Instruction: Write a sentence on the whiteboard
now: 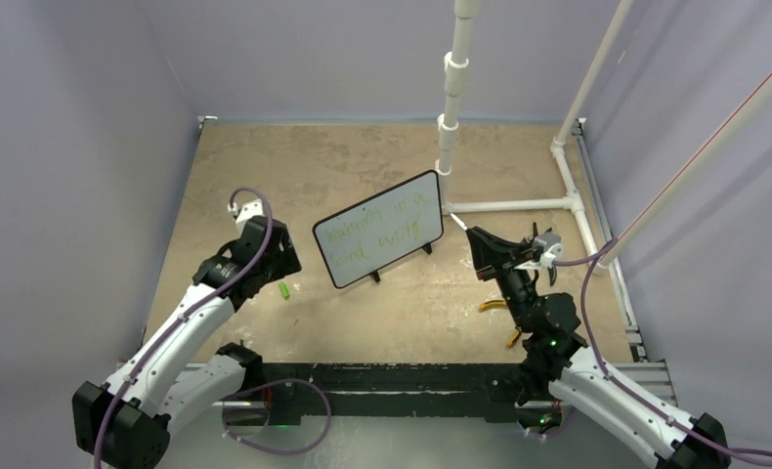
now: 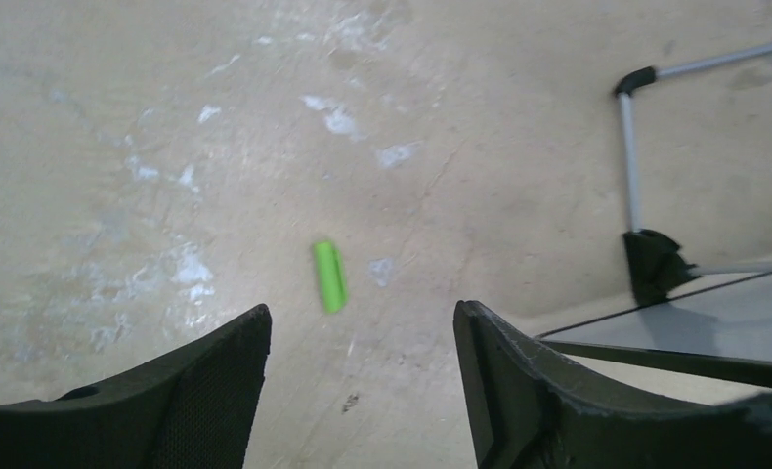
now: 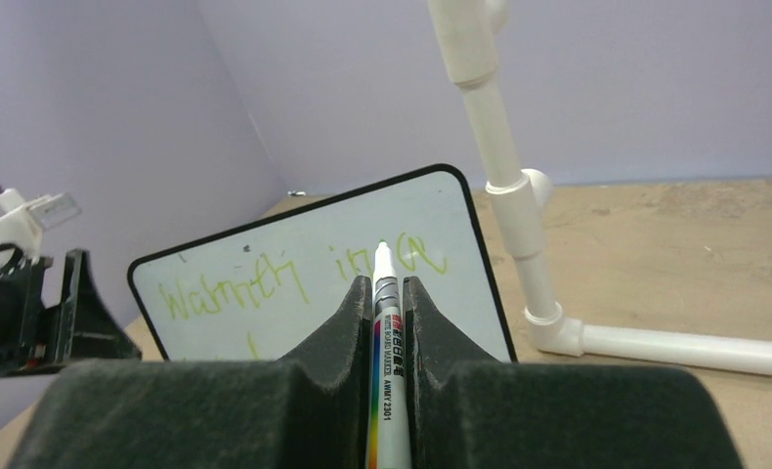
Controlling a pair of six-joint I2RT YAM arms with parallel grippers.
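The whiteboard (image 1: 380,256) leans on its stand in the middle of the table, bearing yellow-green handwriting in two lines. In the right wrist view its upper line reads "Warmth in a". My right gripper is shut on a white marker (image 3: 389,362), whose bare tip points up and towards the board, apart from it in the top view. A small green cap (image 2: 329,277) lies on the table left of the board. Above it hangs my left gripper, its fingers apart with nothing between them.
A white pipe post (image 1: 449,127) rises just behind the board's right end, with a pipe (image 1: 514,206) running right along the table. Yellow-handled pliers (image 1: 493,305) lie near the right arm. The front middle of the table is clear.
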